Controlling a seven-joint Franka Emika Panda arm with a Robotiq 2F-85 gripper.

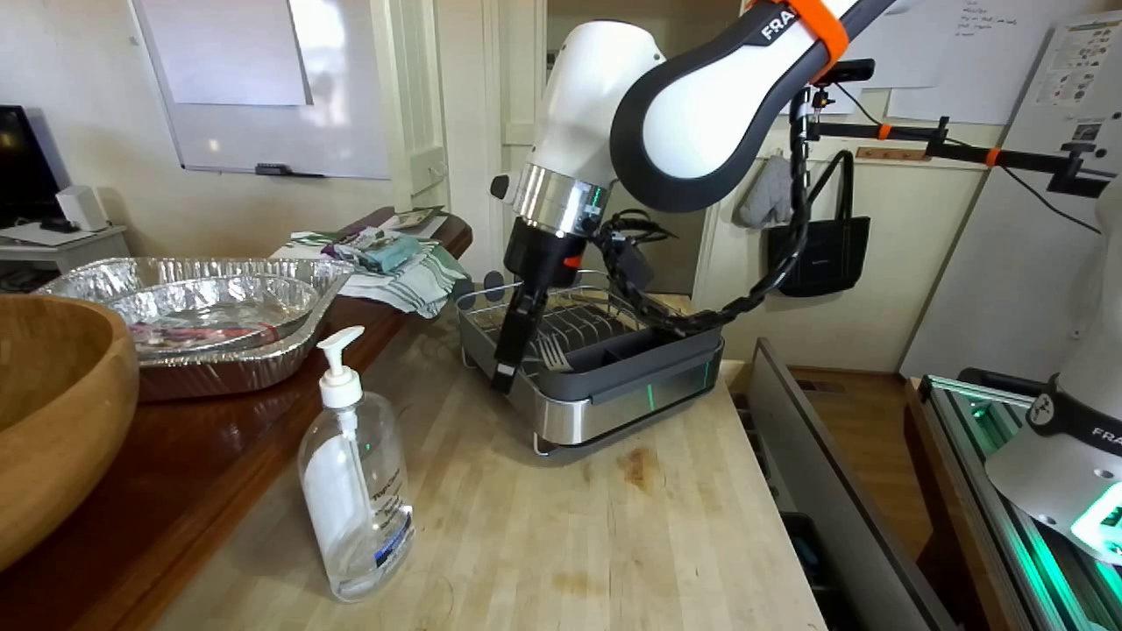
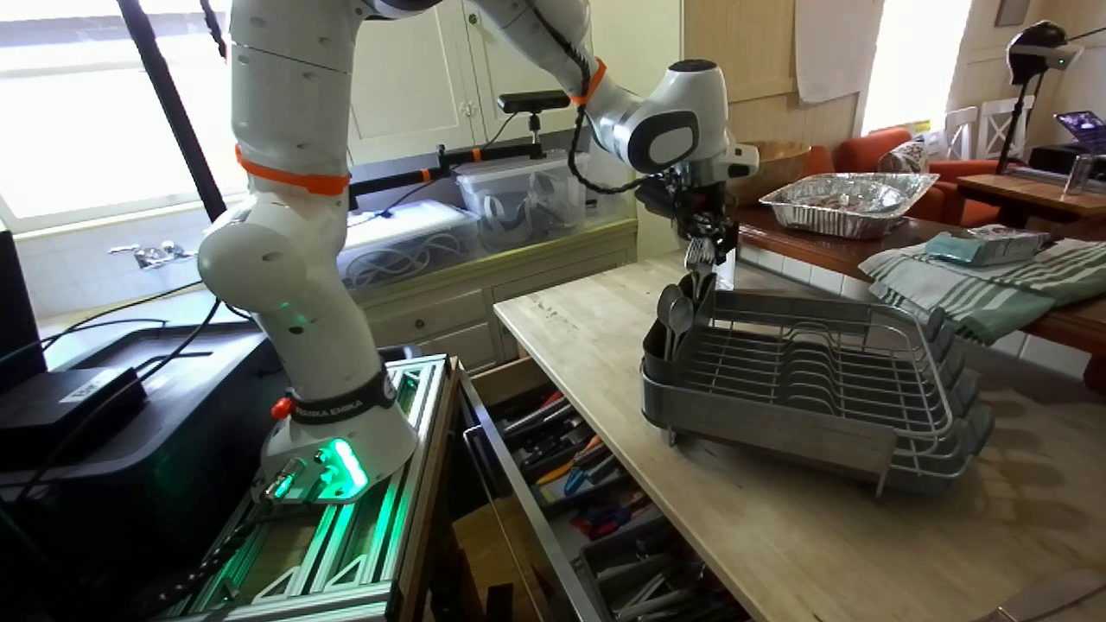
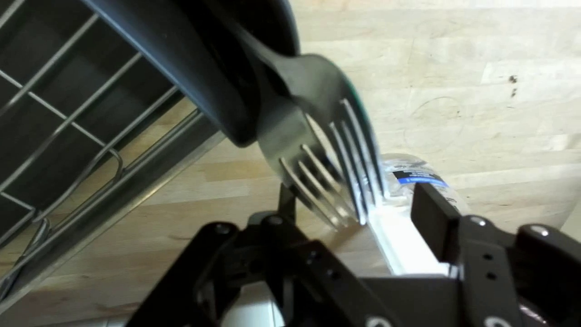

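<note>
Two metal forks stand tines-up in the dark utensil caddy (image 1: 642, 347) of the dish rack; the wrist view shows a nearer fork (image 3: 318, 81) overlapping a second fork (image 3: 283, 131). My gripper is partly open, its black fingers (image 3: 435, 218) on either side of the tine ends. I see a gap between the tines and the right finger; contact on the left is unclear. From exterior view 2, the gripper (image 2: 710, 247) sits at the fork tops, above the caddy's end. Two spoons (image 2: 679, 314) lean in the same caddy.
The wire dish rack (image 2: 809, 389) stands on the wooden counter. A clear pump bottle (image 1: 355, 494) is on the counter nearer exterior view 1. An open drawer (image 2: 581, 482) holds tools and utensils beside the counter. Bare counter (image 1: 589, 547) lies in front of the rack.
</note>
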